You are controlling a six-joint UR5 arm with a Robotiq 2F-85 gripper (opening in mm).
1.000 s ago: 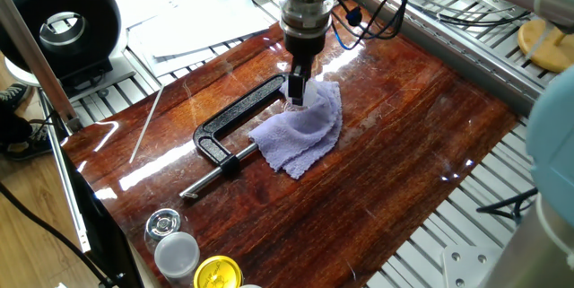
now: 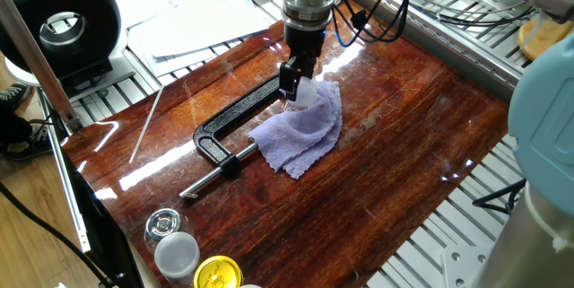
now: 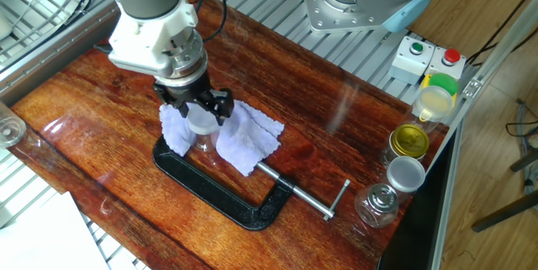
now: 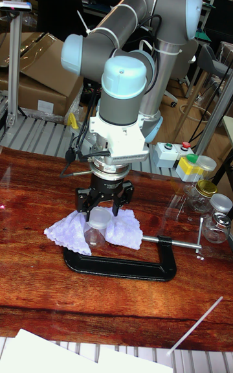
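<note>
A clear jar with a white lid [image 3: 203, 120] stands upright inside the frame of the black C-clamp [image 3: 210, 196]. Lilac cloth [image 3: 250, 138] lies on both sides of the jar and over part of the clamp's screw. Directly over the lid, my gripper [image 4: 101, 210] points down with its fingers spread, one finger on either side. Whether a finger touches the lid cannot be made out. In exterior view 1 the near finger [image 2: 288, 82] partly covers the lid [image 2: 307, 92].
At one table edge stand several jars, among them one with a gold lid [image 3: 410, 140] and one with a grey lid [image 3: 406, 174]. A button box [image 3: 412, 58] sits beyond the table. Wide bare wood [image 2: 404, 162] lies beside the cloth.
The gripper has turned about its vertical axis, and its near finger has shifted slightly left and up in exterior view 1. Cloth, clamp and lidded jar have stayed in place.
</note>
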